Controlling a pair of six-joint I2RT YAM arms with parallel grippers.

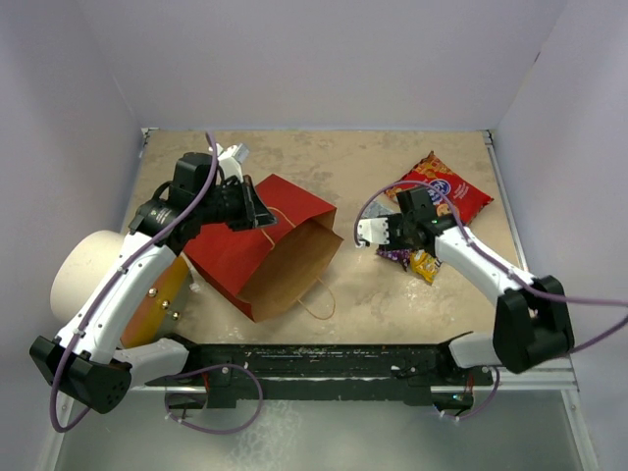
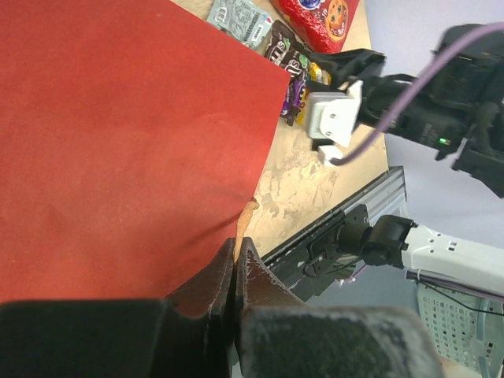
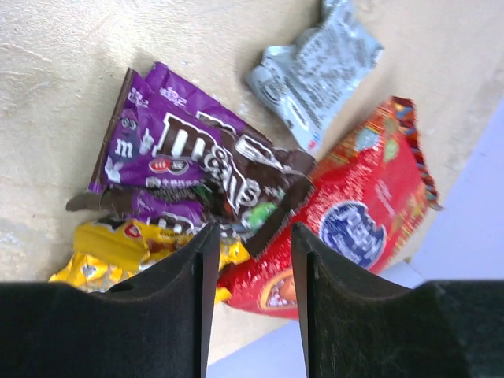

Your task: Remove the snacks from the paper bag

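Note:
The red paper bag (image 1: 235, 257) lies on its side, its mouth facing right and its visible brown inside bare. My left gripper is shut on the bag's thin twine handle (image 2: 247, 219), which runs up between its fingertips. Over the snacks at right, my right gripper stands open with nothing gripped. Below it lie a dark purple M&M's packet (image 3: 181, 157), a yellow packet (image 3: 106, 256) partly under the purple one, a large red bag of snacks (image 3: 354, 216) and a grey-silver packet (image 3: 315, 71). In the top view the right arm hides part of this pile.
A second twine handle (image 1: 331, 304) loops out onto the table from the bag's lower edge. Bare tabletop (image 1: 392, 314) shows in front of the snacks and behind the bag. Grey walls close in the sides and back.

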